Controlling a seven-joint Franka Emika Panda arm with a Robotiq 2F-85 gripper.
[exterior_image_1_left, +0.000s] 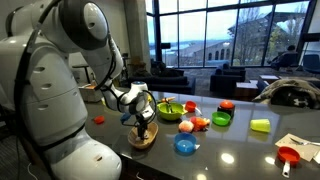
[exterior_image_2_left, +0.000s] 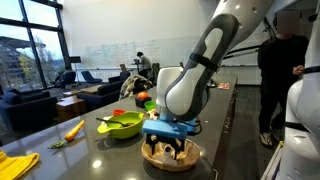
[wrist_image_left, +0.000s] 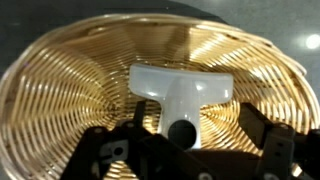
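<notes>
A round wicker basket (wrist_image_left: 55, 75) fills most of the wrist view. Inside it lies a pale, translucent T-shaped object (wrist_image_left: 180, 95), its wide bar towards the top and a dark round end nearer my gripper. The gripper is open, one finger (wrist_image_left: 132, 128) to the left of the object's stem and the other to the right, with gaps on both sides. Exterior view 1 has the basket (exterior_image_1_left: 143, 136) on the table directly under the arm. From the other side, the basket (exterior_image_2_left: 160, 158) shows beneath the gripper (exterior_image_2_left: 167, 142), whose black fingers reach down into it.
Close to the basket are a green bowl (exterior_image_1_left: 171, 111) and a blue bowl (exterior_image_1_left: 185, 145). A red ladle (exterior_image_1_left: 288, 157) and a yellow cup (exterior_image_1_left: 260, 125) lie farther right. Bare table stretches between the blue bowl and the ladle.
</notes>
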